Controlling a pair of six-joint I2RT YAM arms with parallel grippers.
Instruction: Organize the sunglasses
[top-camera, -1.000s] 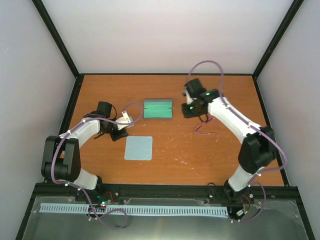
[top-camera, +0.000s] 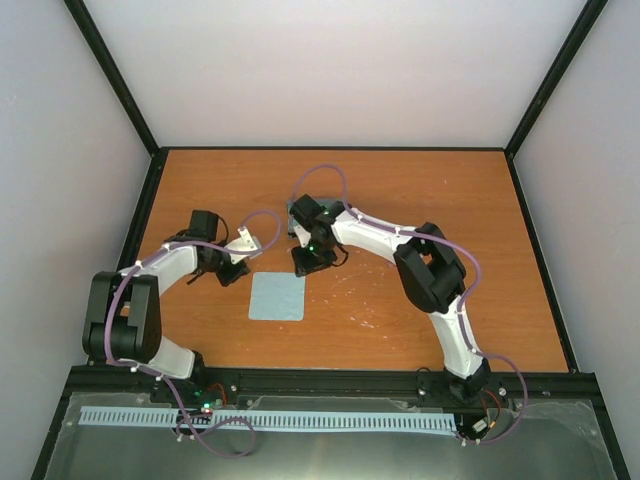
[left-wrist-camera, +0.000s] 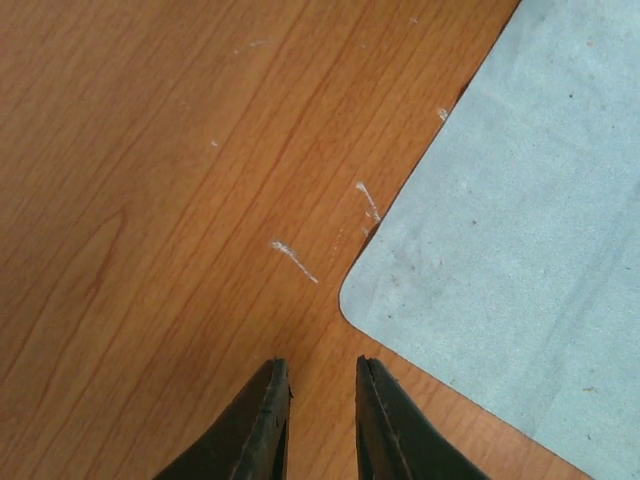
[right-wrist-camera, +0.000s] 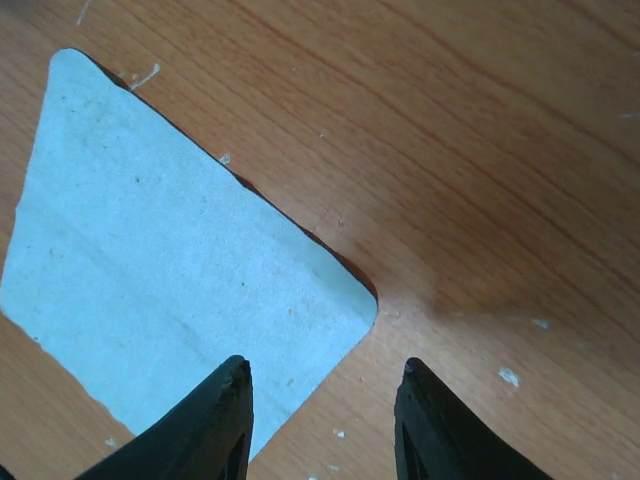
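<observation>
A light blue square cloth (top-camera: 277, 296) lies flat on the wooden table (top-camera: 450, 180), and both wrist views show it. My left gripper (top-camera: 235, 272) is just beside the cloth's upper left, part open with nothing between its fingers; a corner of the cloth shows ahead of it. My right gripper (top-camera: 307, 265) is open and empty above the cloth's upper right area. A green case (top-camera: 323, 203) at the back middle is mostly hidden by the right arm. The sunglasses cannot be made out now.
The right arm stretches across the right-middle of the table. The back left and far right of the table are clear. Dark frame edges and walls border the table.
My right arm has moved left to above the cloth's corner, now covering most of the green case and the pink item. The left arm has barely moved.
</observation>
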